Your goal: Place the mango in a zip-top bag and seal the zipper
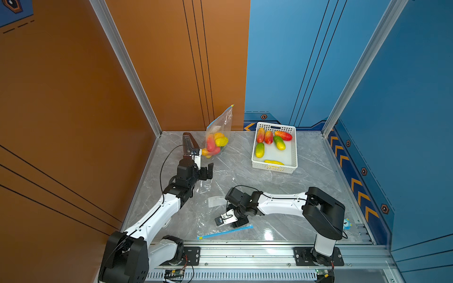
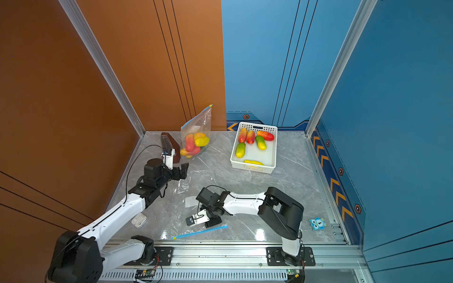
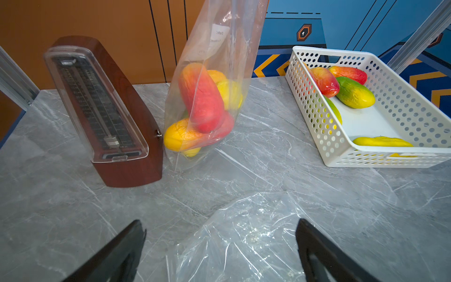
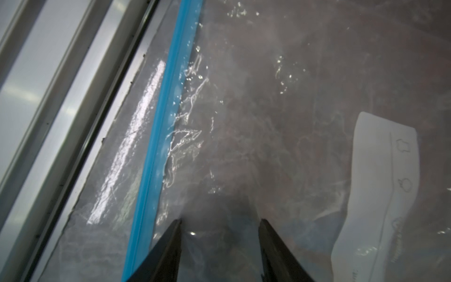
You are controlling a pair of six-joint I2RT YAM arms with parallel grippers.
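An empty clear bag (image 3: 244, 239) lies flat on the table, its blue zipper (image 4: 159, 141) along the front edge and a white label (image 4: 375, 178) on it. My right gripper is low over the bag beside the zipper, fingers apart with nothing visible between. My left gripper stands open above the bag's far part. A filled bag (image 3: 202, 103) of red and yellow mangoes stands at the back left. A white basket (image 3: 319, 141) holds several mangoes at the back right.
A brown metronome (image 3: 131, 171) stands left of the filled bag. A small blue object (image 2: 317, 224) lies at the front right. The table between basket and right arm is clear. The front rail borders the bag.
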